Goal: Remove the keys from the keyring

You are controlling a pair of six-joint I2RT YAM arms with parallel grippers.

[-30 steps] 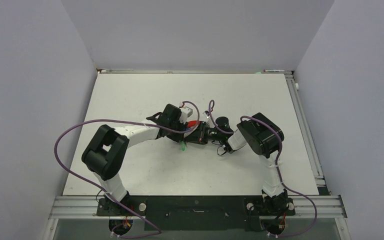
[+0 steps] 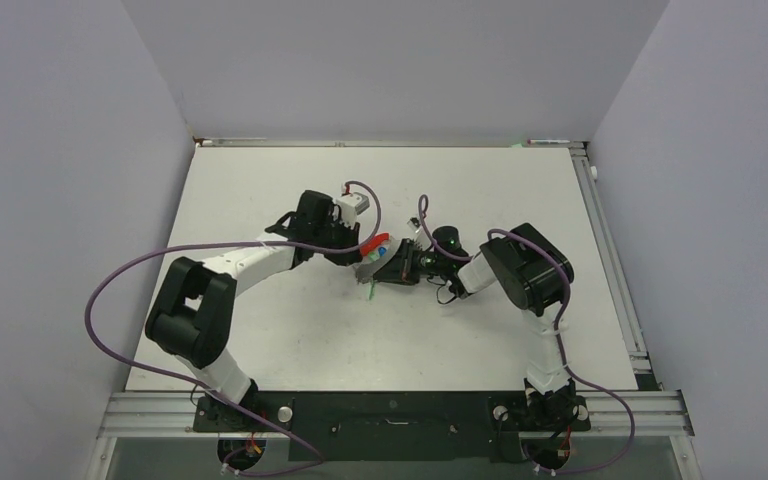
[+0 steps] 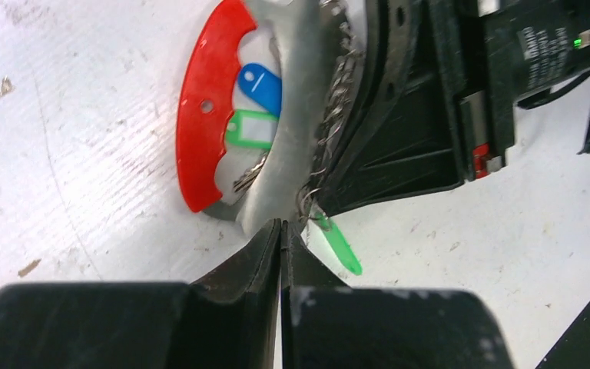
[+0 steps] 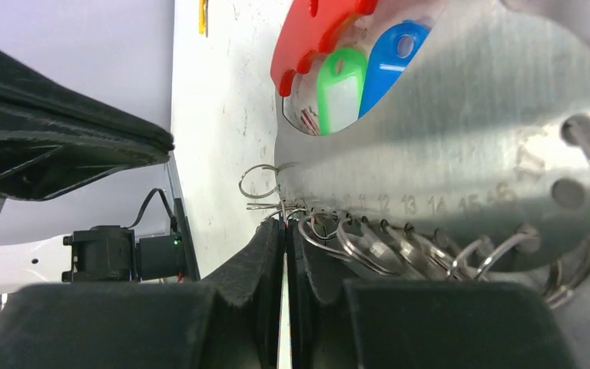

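A metal holder [image 3: 276,177] with a red handle [image 3: 203,100] lies mid-table, small key rings along its numbered edge. A blue tag [image 3: 261,88], a green tag [image 3: 250,128] and some keys [image 3: 250,173] show inside it. My right gripper is shut at that edge on a small key ring. A long green tag [image 3: 338,244] sticks out below it. My left gripper is shut, nothing seen between its fingers, left of the holder in the top view.
The white table [image 2: 380,340] is clear around the holder and both arms. Walls stand at the back and sides.
My left gripper has moved up and to the left in the top view, uncovering more of the holder. The right arm is nearly unchanged.
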